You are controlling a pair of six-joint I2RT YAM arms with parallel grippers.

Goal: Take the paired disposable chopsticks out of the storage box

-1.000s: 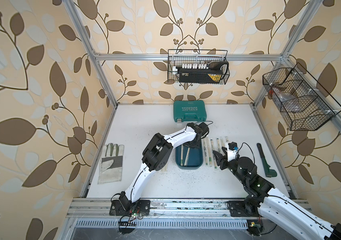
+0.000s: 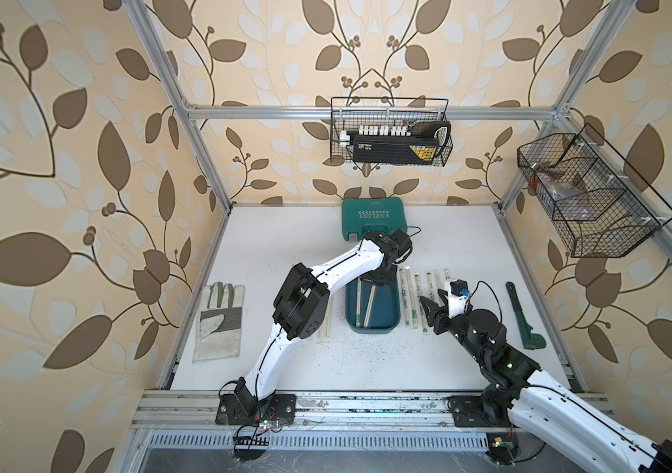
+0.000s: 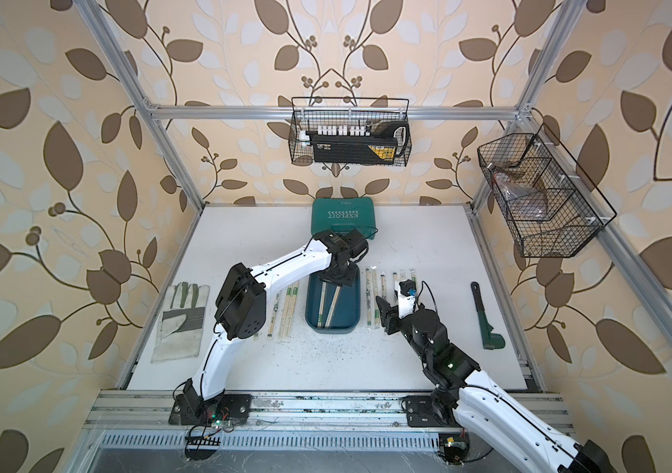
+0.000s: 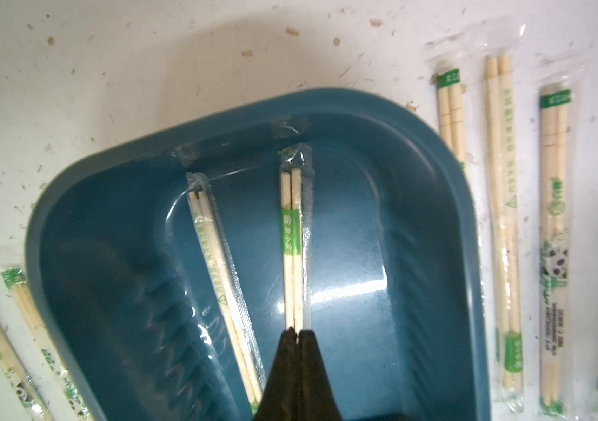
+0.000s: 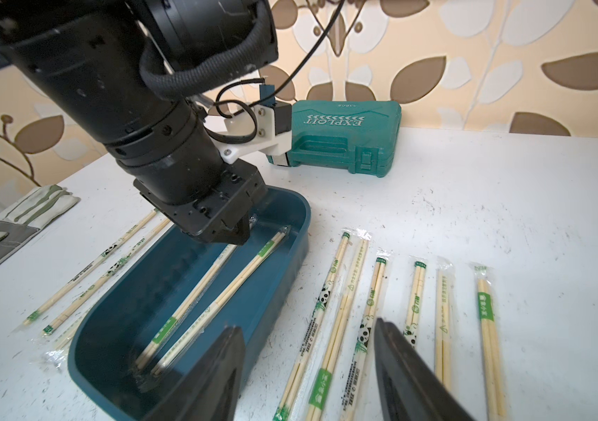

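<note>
Inside the blue storage box lie two wrapped chopstick pairs: one with a green band and, to its left, a slanted pair. Above the box floor, my left gripper is shut with nothing between its fingers, its tips overlapping the green-banded pair in the left wrist view. That pair rests in the box, apart from the fingers. From the right wrist view, the left arm hovers over the box's far end, and both pairs lie lengthwise below it. My right gripper stands open and empty, right of the box.
Several wrapped chopstick pairs lie on the table right of the box, more to its left. A green case stands behind it. A glove is far left, a dark green tool far right.
Both pairs stay in the box. The right arm looks still.
</note>
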